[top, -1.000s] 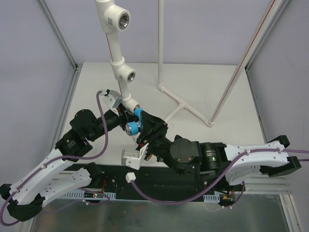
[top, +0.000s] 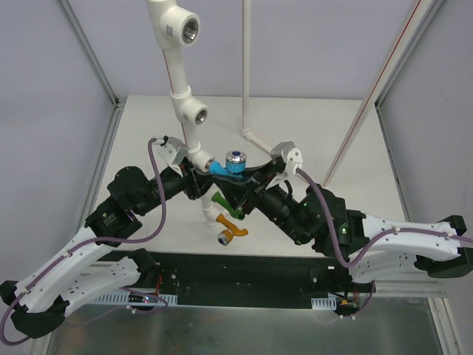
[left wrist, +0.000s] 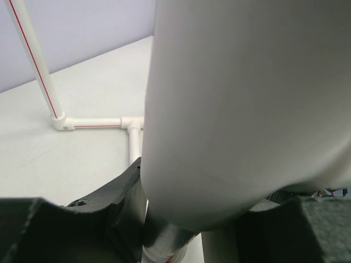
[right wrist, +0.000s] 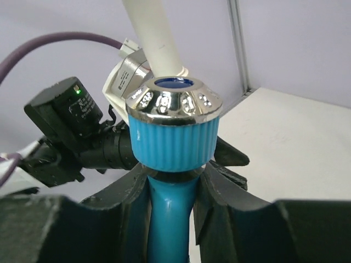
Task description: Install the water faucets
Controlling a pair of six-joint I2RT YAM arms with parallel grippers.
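Note:
A blue faucet with a chrome-ringed knob (top: pixel 236 161) sits at the side of the upright white pipe, its blue body reaching left to a pipe fitting (top: pixel 198 157). In the right wrist view its knob (right wrist: pixel 174 129) faces up, above the fingers. My right gripper (top: pixel 240 183) has a finger on each side of the faucet's neck (right wrist: pixel 171 211); how firmly they press is unclear. My left gripper (top: pixel 197 180) is shut around the white pipe by that fitting. A large white part (left wrist: pixel 236 109) fills the left wrist view and hides much of the grasp.
Higher fittings show open metal sockets (top: pixel 191 31) (top: pixel 201 116). Below the grippers are a green faucet (top: pixel 224 203) and an orange faucet (top: pixel 233 226). White pipe frames stand behind on the white table (top: pixel 318 122), whose right part is clear.
The blue faucet's knob has swung from the lower left up and to the right. My right gripper has turned with it, and its wrist has moved rightward. My left arm has stayed put.

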